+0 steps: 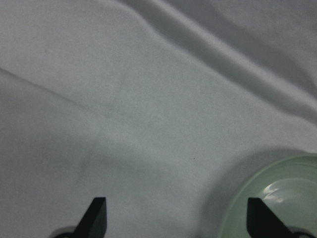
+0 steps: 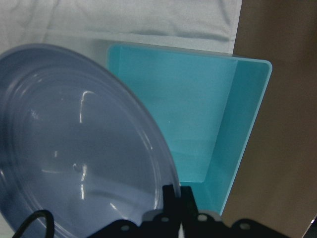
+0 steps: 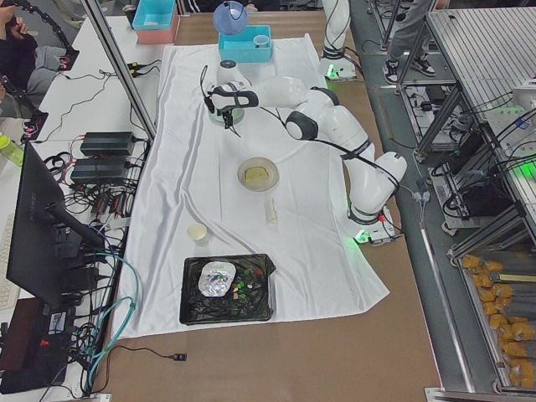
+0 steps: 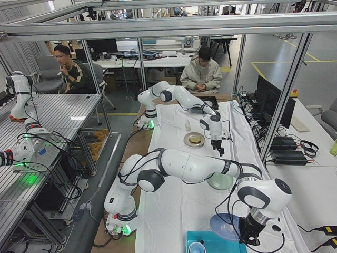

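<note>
A blue translucent plate (image 2: 79, 134) fills much of the right wrist view, held at its rim by my right gripper, which is shut on it above the teal bin (image 2: 242, 124). In the camera left view the blue plate (image 3: 230, 17) is at the bin's far side; the bin (image 3: 239, 52) holds a small cup (image 3: 261, 41). My left gripper hangs open over the white cloth beside a green plate (image 1: 272, 203), with nothing between its fingers.
A plate with a yellow item (image 3: 258, 176), a pale cup (image 3: 198, 232), a clear strip (image 3: 271, 213) and a black tray (image 3: 226, 310) with a foil item lie on the cloth. The cloth's right side is mostly clear.
</note>
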